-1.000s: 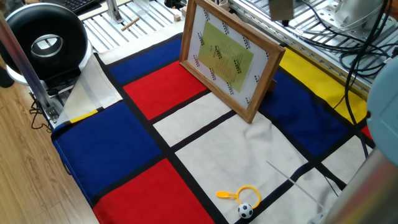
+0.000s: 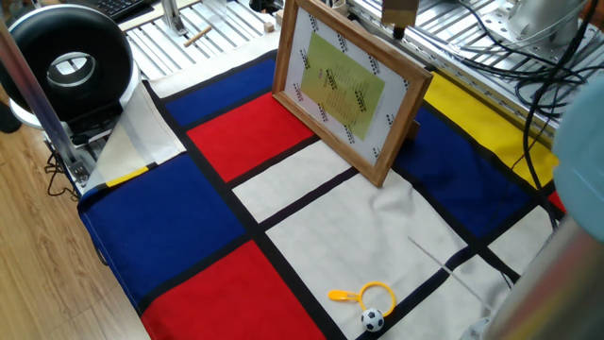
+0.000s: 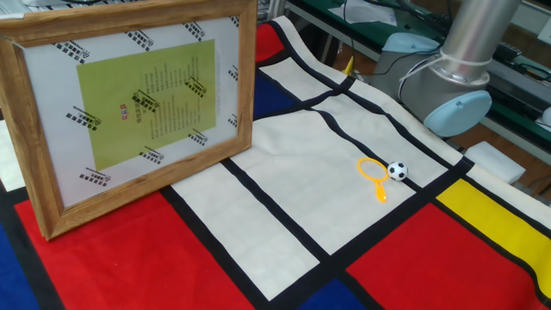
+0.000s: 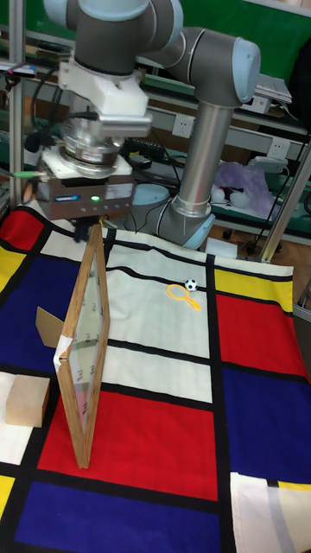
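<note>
A wooden picture frame (image 2: pixel 351 90) with a green-and-white sheet stands upright on the patterned cloth; its front fills the left of the second view (image 3: pixel 142 103). Behind its top edge, in the first view, the tip of my gripper (image 2: pixel 398 32) shows small and dark. The third view has the gripper (image 4: pixel 87 224) hanging from the arm, close to the frame's far upper corner (image 4: pixel 95 241) and partly behind it. Whether its fingers are apart or together is too dark and small to make out. A yellow ring keychain (image 2: pixel 377 286) with a small football (image 2: pixel 373 319) lies flat on a white panel.
A small wooden box (image 4: pixel 28 401) sits behind the frame, near its brown back support (image 4: pixel 50 327). Black cables (image 2: pixel 543 113) hang at the right of the first view. A round black device (image 2: pixel 66 66) stands beyond the cloth's corner. Red and blue panels in front are clear.
In the first view, my gripper has shifted left over the past second, nearer to the frame's top edge. The frame and the keychain have stayed in place.
</note>
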